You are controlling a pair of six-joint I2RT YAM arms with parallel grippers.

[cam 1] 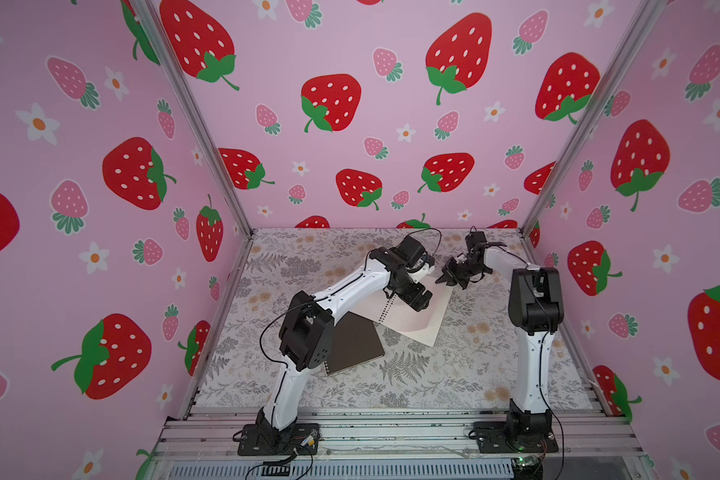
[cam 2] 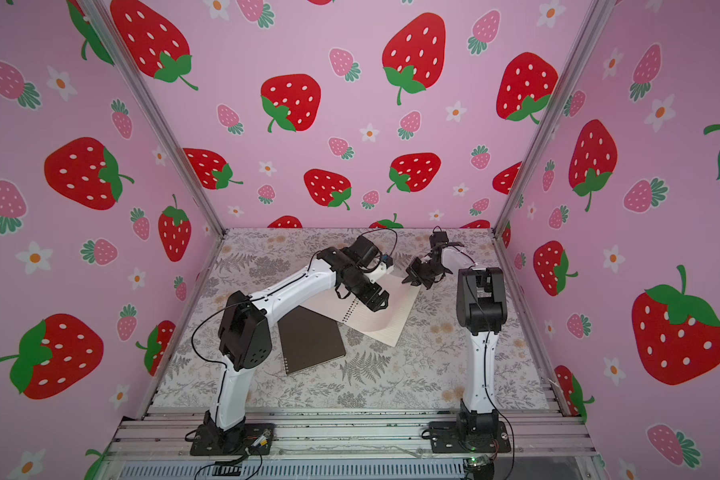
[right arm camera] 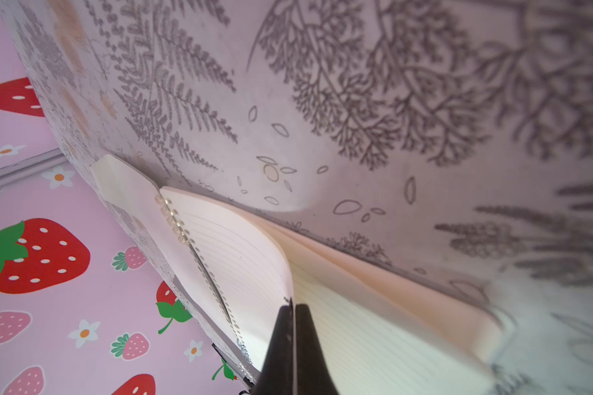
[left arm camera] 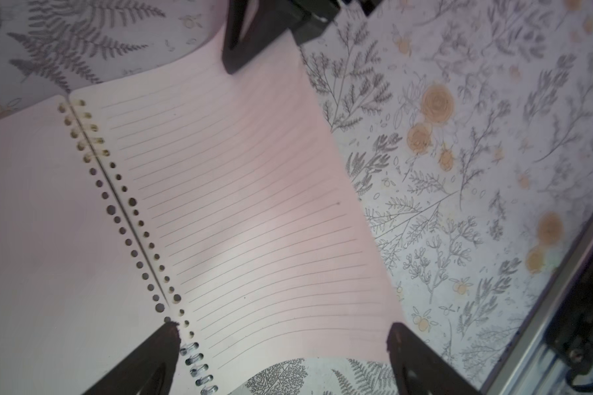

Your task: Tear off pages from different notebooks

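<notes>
An open spiral notebook [left arm camera: 257,217] with lined pink-cream pages lies at the middle back of the table. My left gripper hangs open over its lined page, fingers either side, nothing between them. My right gripper is shut at the far corner area of that page; the page [right arm camera: 230,250] curls up to its fingertips, its edge apparently pinched there. A closed dark notebook [cam 1: 352,344] lies front left of the open one, partly hidden by the left arm in the top views.
The patterned table [cam 1: 488,360] is clear at front right and back left. Pink walls and metal rails border it. The left arm reaches across the middle, close to the right gripper.
</notes>
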